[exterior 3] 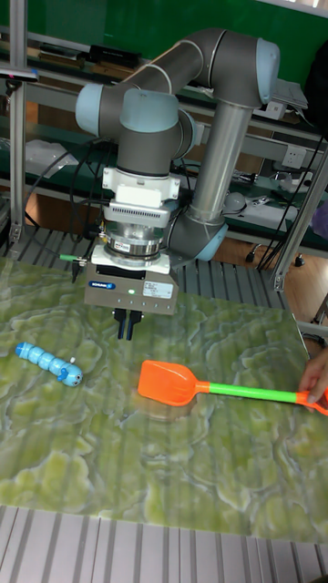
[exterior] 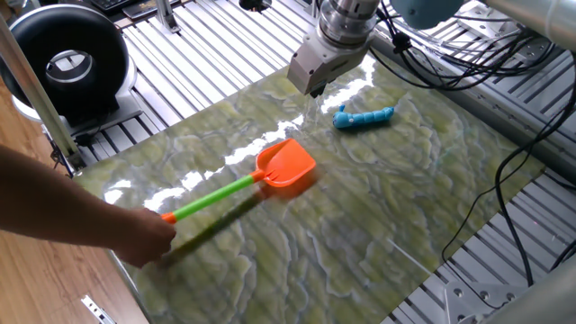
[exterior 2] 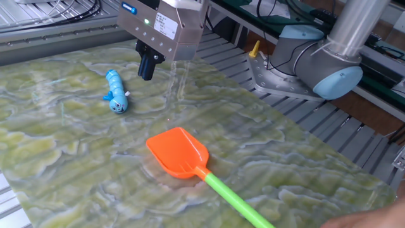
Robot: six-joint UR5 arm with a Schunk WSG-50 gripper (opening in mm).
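Note:
An orange toy shovel [exterior: 287, 165] with a green handle [exterior: 214, 197] is held by a person's hand [exterior: 144, 238] from the left in exterior view 1. Its shadow falls beside it, so the blade seems just above the table. A blue segmented caterpillar toy [exterior: 364, 118] with a face at one end [exterior 2: 118, 106] lies by itself on the table. My gripper [exterior 3: 126, 324] hangs over the table's far part, fingers down, between the caterpillar and the shovel in exterior view 3. It touches neither. Its black fingers look close together, with nothing seen between them; whether they meet is unclear.
The green marbled tabletop [exterior: 360, 243] is mostly bare, with slatted metal [exterior: 486, 243] around it. A black ring-shaped object [exterior: 63, 67] stands off the far left corner in exterior view 1. Loose black cables [exterior: 504, 189] hang along the right side.

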